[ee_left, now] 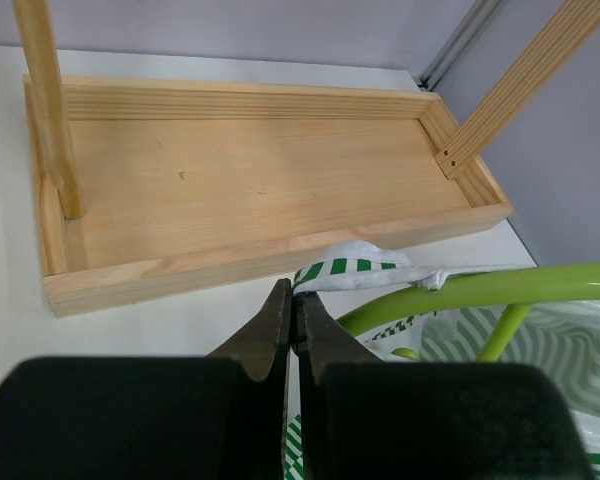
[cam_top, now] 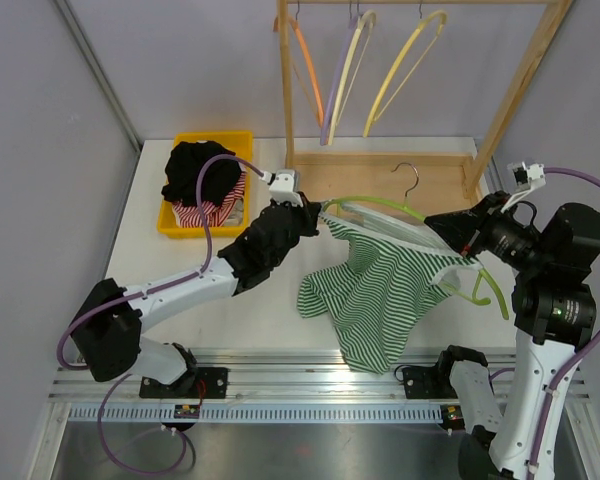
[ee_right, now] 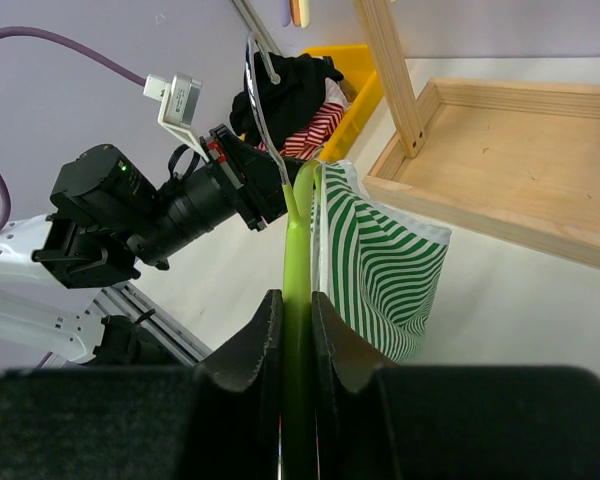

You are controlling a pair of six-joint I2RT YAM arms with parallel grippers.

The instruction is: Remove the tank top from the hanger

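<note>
The green-and-white striped tank top (cam_top: 375,290) hangs from a green hanger (cam_top: 390,203) above the white table. My left gripper is shut on a thin strap of the tank top, at the hanger's left end; the strap (ee_left: 365,268) stretches along the green arm from the fingertips. In the right wrist view the hanger (ee_right: 297,265) passes between the fingers of my right gripper, which are closed against both its sides. Fabric (ee_right: 375,265) drapes beside the hanger there. The right arm hides part of the garment in the top view.
A yellow bin (cam_top: 212,135) with dark and red-striped clothes stands at the back left. Behind the hanger is a wooden rack base (cam_top: 360,170) with posts, and several hangers (cam_top: 405,70) hang from its bar. Bare table lies left of the garment.
</note>
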